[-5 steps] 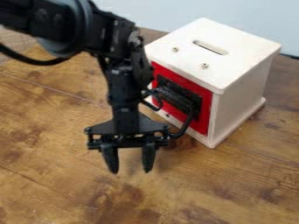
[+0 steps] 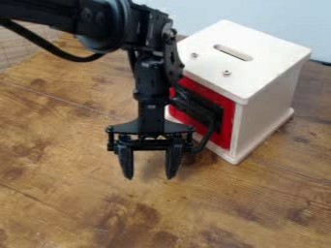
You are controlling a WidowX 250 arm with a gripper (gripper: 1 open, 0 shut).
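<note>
My black gripper points down over the wooden table, its two fingers apart with nothing visible between them. Behind it to the right stands a white wooden box with a slot and small bolts on its top and a red front. The arm covers part of that front, including much of the dark fitting on it.
The wooden table is clear to the left and in front. A pale wall or backdrop lies behind the box at the upper right.
Over the last second the arm has moved up and slightly right, away from the camera, with the fingers still apart. The box has stayed in place.
</note>
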